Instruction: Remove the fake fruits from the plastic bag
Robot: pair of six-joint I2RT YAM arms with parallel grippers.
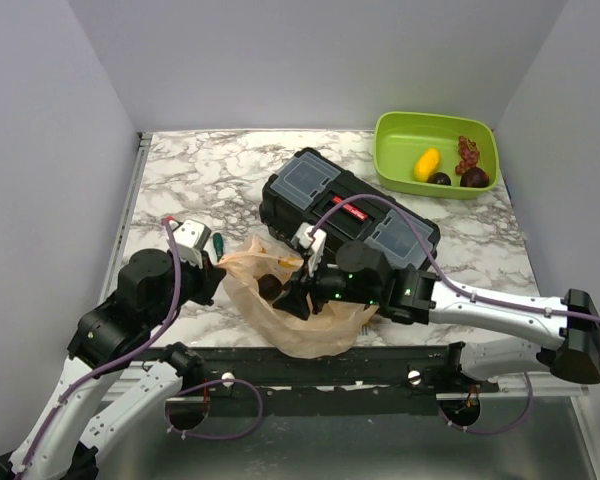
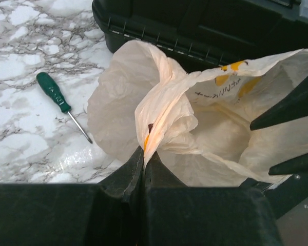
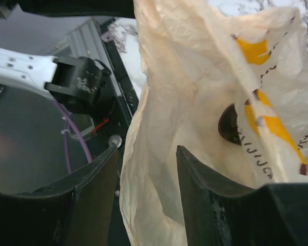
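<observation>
The pale plastic bag (image 1: pixel 300 338) lies by the table's front edge with its mouth spread. My left gripper is shut on a gathered piece of the bag's rim at its left side. A dark round fruit (image 1: pixel 270 287) shows inside the bag, and the right wrist view catches the dark fruit (image 3: pixel 229 125) partly behind the printed rim. Over the bag's mouth is my right gripper, its fingers apart; in that view one stretch of bag edge runs between the fingertips. The dark fruit stays clear of them.
A black toolbox (image 1: pixel 330 210) stands right behind the bag. At the back right, a green bin (image 1: pixel 400 178) contains a yellow fruit (image 1: pixel 427 165), red grapes (image 1: pixel 467 154) and dark fruits (image 1: pixel 474 177). A green screwdriver (image 2: pixel 53 93) lies left of the bag.
</observation>
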